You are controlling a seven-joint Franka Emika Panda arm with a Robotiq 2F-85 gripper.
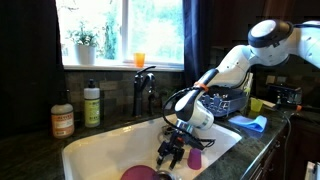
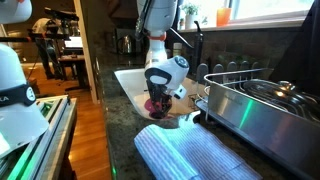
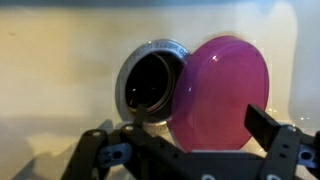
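My gripper stands open over the sink, with nothing held between its fingers. In the wrist view a purple, plate-like piece (image 3: 222, 95) lies ahead of the fingers, beside the dark round drain (image 3: 150, 80) and overlapping its metal rim. Exterior view 1 has the purple plate (image 1: 138, 173) at the sink's near edge, left of the gripper. A purple cup (image 1: 195, 158) is in the sink to the gripper's right. From the other side, purple (image 2: 156, 106) shows below the gripper, partly hidden by it.
The white sink (image 1: 85, 155) has free room on its left side. Behind it stand a soap bottle (image 1: 63, 120), a green-labelled bottle (image 1: 92, 104) and a faucet (image 1: 139, 92). A dish rack (image 2: 265, 105) and blue towel (image 2: 190, 150) occupy the counter.
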